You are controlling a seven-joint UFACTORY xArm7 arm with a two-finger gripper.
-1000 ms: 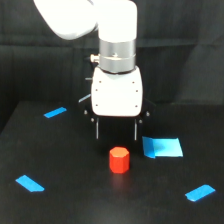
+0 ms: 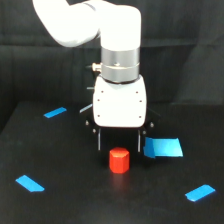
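Observation:
A small red block (image 2: 119,161) stands on the dark table near the middle of the camera view. My gripper (image 2: 120,142) points down from the white arm, its dark, thin fingers spread wide. In the picture the fingertips end close to the height of the block's top, one to each side of it. The gap between the fingers looks empty. Whether the gripper hangs directly over the block or behind it, I cannot tell.
A folded blue sheet (image 2: 163,147) lies just right of the gripper. Blue tape strips mark the table at the far left (image 2: 55,112), front left (image 2: 30,184) and front right (image 2: 200,192). The table left of the block is clear.
The gripper has come down and slightly right in the picture, so its fingertips now appear nearer the red block. The block and the blue sheet have not moved.

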